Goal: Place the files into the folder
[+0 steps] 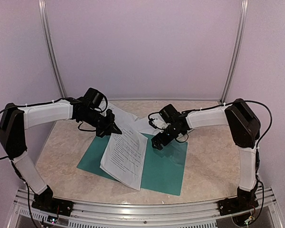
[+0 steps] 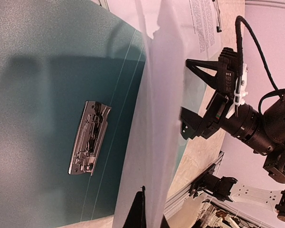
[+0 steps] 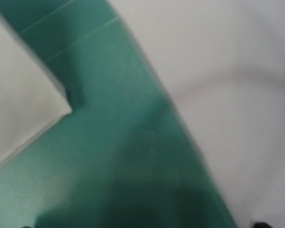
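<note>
A teal folder (image 1: 164, 168) lies open on the table; its metal clip (image 2: 88, 137) shows in the left wrist view. My left gripper (image 1: 115, 129) is shut on the upper edge of a stack of printed sheets (image 1: 123, 161), which hangs over the folder's left half. My right gripper (image 1: 156, 144) stands open, low over the folder's upper right part, with a translucent sheet beneath it. In the blurred right wrist view a white paper corner (image 3: 33, 104) and a white area beside the teal surface appear.
More white papers (image 1: 143, 125) lie behind the folder, partly under the arms. The table (image 1: 211, 166) is bare at both sides; walls surround it at back and sides.
</note>
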